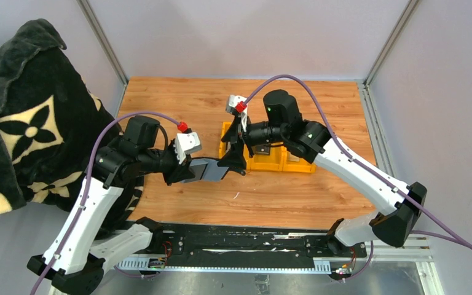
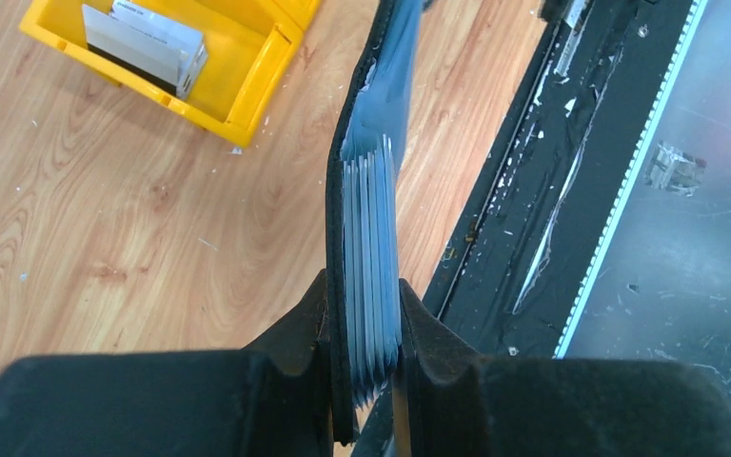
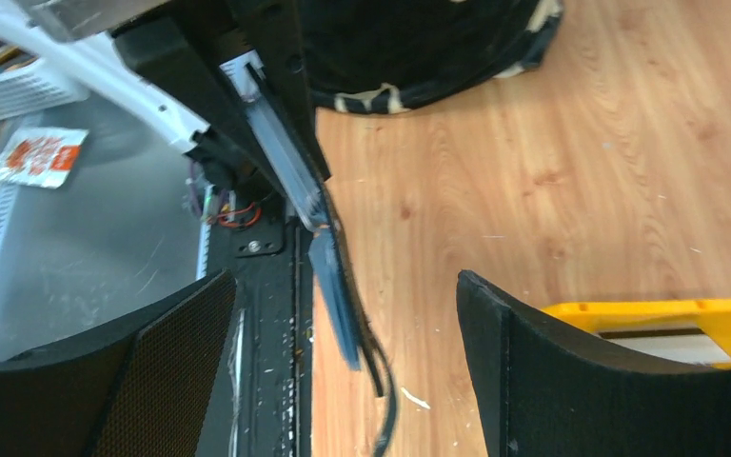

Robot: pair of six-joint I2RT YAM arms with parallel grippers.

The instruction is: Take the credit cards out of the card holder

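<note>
The card holder (image 1: pixel 208 167) has a black cover and bluish leaves. It is held above the table, spread open, by my left gripper (image 1: pixel 183 173), which is shut on one end. In the left wrist view its stacked thin leaves (image 2: pixel 369 257) stand edge-on between the fingers; whether any are credit cards, I cannot tell. My right gripper is open. From the right wrist view, the holder's free end (image 3: pixel 343 305) and dark strap appear in the gap between its fingers, seemingly untouched. In the top view the right fingers (image 1: pixel 236 157) overlap that end.
A yellow tray (image 1: pixel 276 165) with compartments sits behind and below the right gripper. A white boxy item (image 2: pixel 148 43) lies in one compartment. Dark patterned fabric (image 1: pixel 34 132) is piled at the left. The front middle of the table is bare.
</note>
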